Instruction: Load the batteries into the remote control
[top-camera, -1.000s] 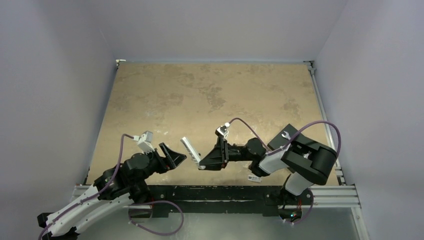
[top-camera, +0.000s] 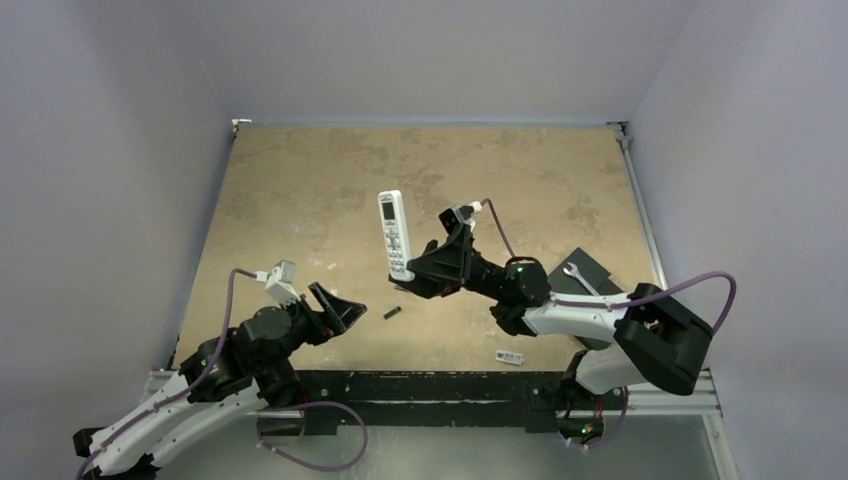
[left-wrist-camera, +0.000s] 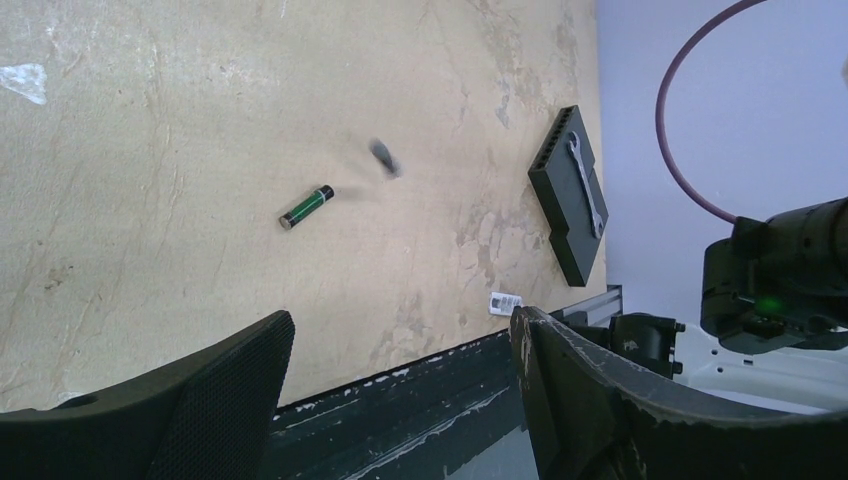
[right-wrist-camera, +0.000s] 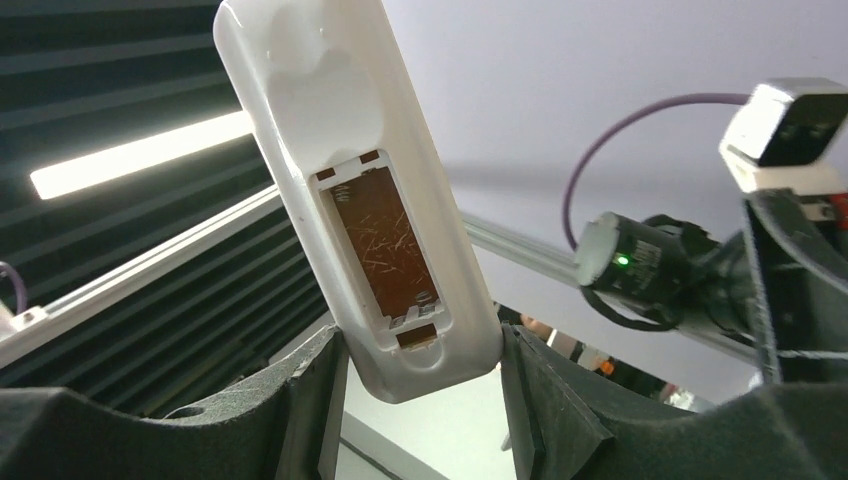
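My right gripper is shut on the white remote (top-camera: 394, 233), holding it by one end, raised over the table. In the right wrist view its back shows an empty battery compartment (right-wrist-camera: 382, 240) with springs. My left gripper hangs open low at the left, nothing between its fingers. Beyond it a green battery (left-wrist-camera: 307, 207) lies on the table, with a blurred dark small object (left-wrist-camera: 384, 157) near it, too unclear to name.
A dark tray (left-wrist-camera: 560, 215) with a wrench (top-camera: 582, 278) lies at the right. A small labelled piece (top-camera: 509, 356) is near the front edge. The back of the table (top-camera: 420, 160) is clear.
The left arm has barely moved.
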